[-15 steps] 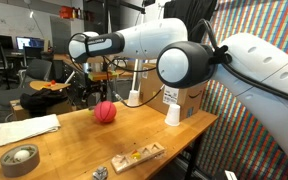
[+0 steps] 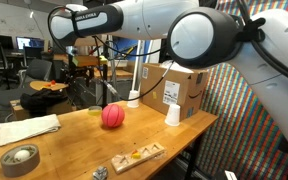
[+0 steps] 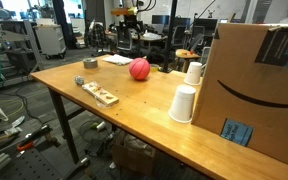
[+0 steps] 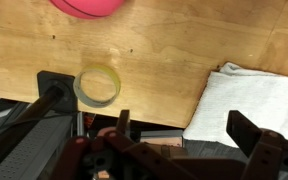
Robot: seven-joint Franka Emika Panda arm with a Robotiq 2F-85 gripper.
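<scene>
My gripper stands open over the table's far side, its two dark fingers wide apart and nothing between them. A pinkish-red ball (image 2: 112, 115) rests on the wooden table; the wrist view cuts it off at the top edge. Near the table edge lies a yellowish tape ring (image 4: 97, 85), left of the fingers. The folded white cloth (image 4: 246, 103) is flat on the right of the wrist view, partly covered by one finger.
A larger grey tape roll (image 2: 20, 160) lies near the left corner. Toward the front are a light wooden block (image 2: 138, 156) and a crumpled grey item (image 2: 100, 172). White cups (image 3: 181, 103) and a big cardboard box (image 3: 254, 90) occupy one end. Mid-table is largely clear.
In exterior view 1, the ball has shifted slightly right from its place a second ago. My arm now looms larger.
</scene>
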